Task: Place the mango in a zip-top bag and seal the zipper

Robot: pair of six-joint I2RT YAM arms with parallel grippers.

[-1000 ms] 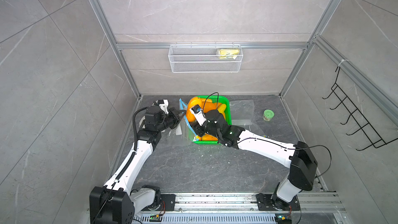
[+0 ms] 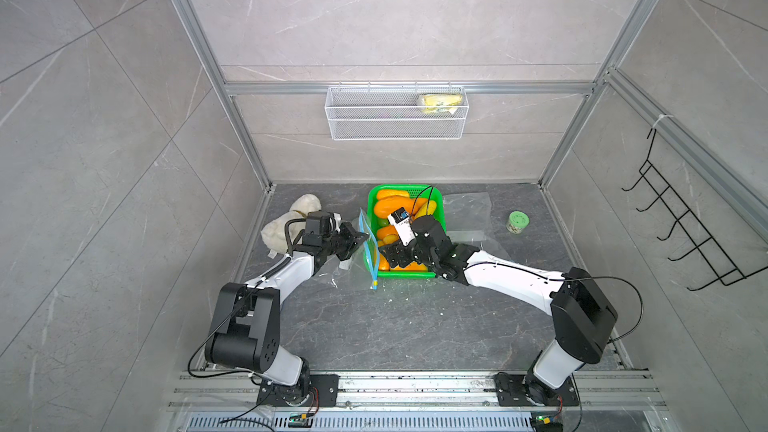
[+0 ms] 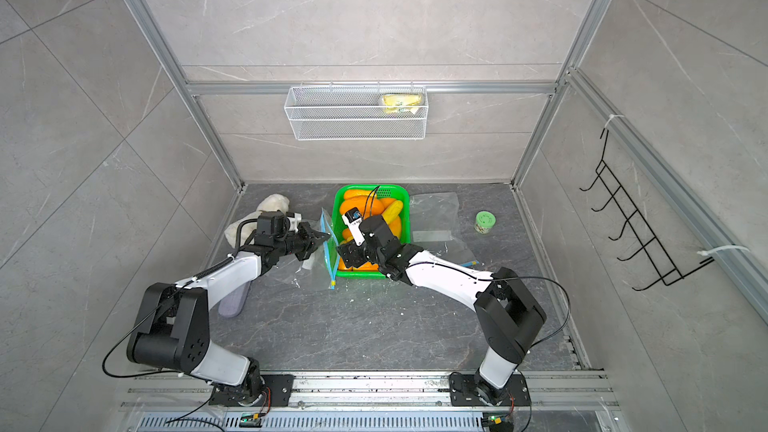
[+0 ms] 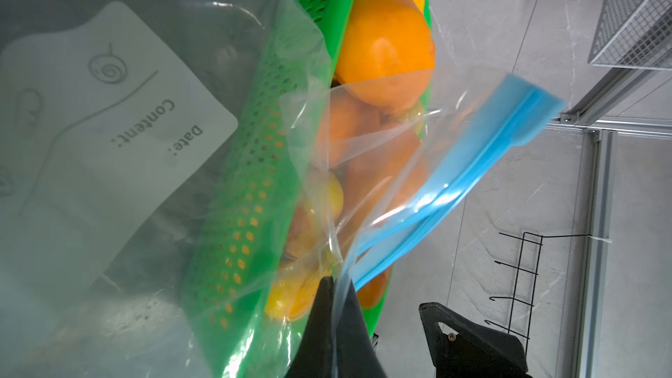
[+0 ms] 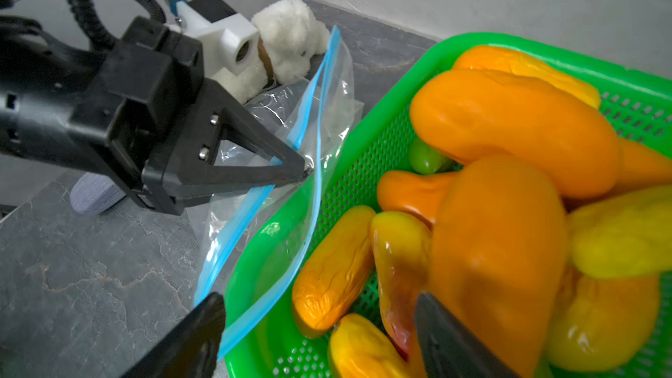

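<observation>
Clear zip top bag [image 4: 140, 273] with blue zipper strips [image 4: 448, 175] hangs beside the basket's left wall, its mouth parted. My left gripper is shut on the bag's thin near lip. No mango shows inside the bag's visible part. Several orange and yellow mangoes [image 5: 497, 252] lie in the green basket [image 5: 448, 45]. Over the basket's front left part, my right gripper has its fingers [image 5: 462, 339] spread apart, with mangoes and a zipper strip seen beyond the gap and nothing visibly gripped.
More clear bags [image 2: 468, 212] lie flat right of the basket. A green-lidded jar [image 2: 517, 221] stands further right. White plush toy [image 5: 283, 35] sits behind the left arm. The front of the table is bare.
My left arm has drawn back and lowered, its gripper edging right with the bag. A large orange mango that stood out at the bag's mouth no longer shows there. The right gripper shifted slightly.
</observation>
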